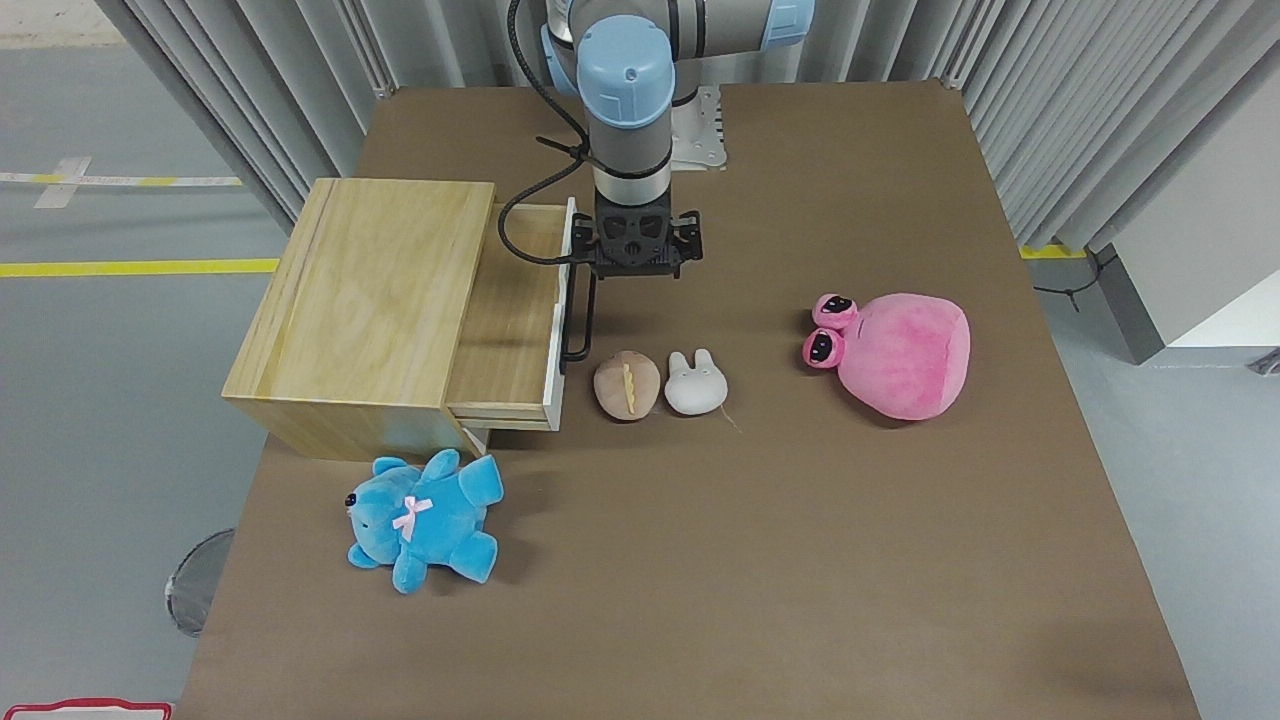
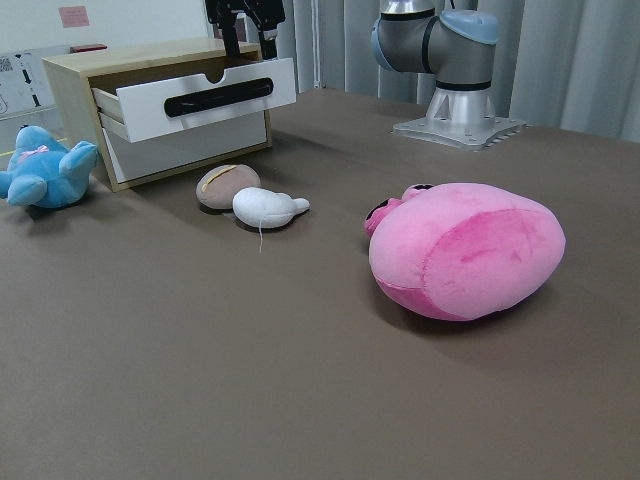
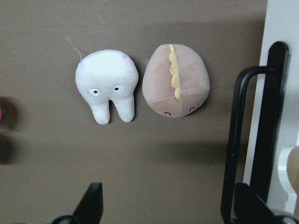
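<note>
My gripper is open, its fingers wide apart; in the wrist view one finger sits at the black handle [image 3: 233, 140] of a partly pulled-out drawer [image 1: 516, 324] [image 2: 200, 130]. Whether it touches the handle I cannot tell. The drawer belongs to a light wooden cabinet [image 1: 348, 300] [image 2: 100, 70] and looks empty from the front view. Beside it on the table lie a beige-pink round plush [image 1: 626, 385] [image 2: 228, 186] [image 3: 175, 81] with a yellow crest and a small white plush [image 1: 696, 384] [image 2: 268, 208] [image 3: 106, 79].
A blue bear [image 1: 426, 522] [image 2: 50, 175] lies at the cabinet's front corner. A large pink plush [image 1: 900, 354] [image 2: 465, 250] rests to the right. The table's front is clear. The robot base [image 2: 460, 125] stands at the back.
</note>
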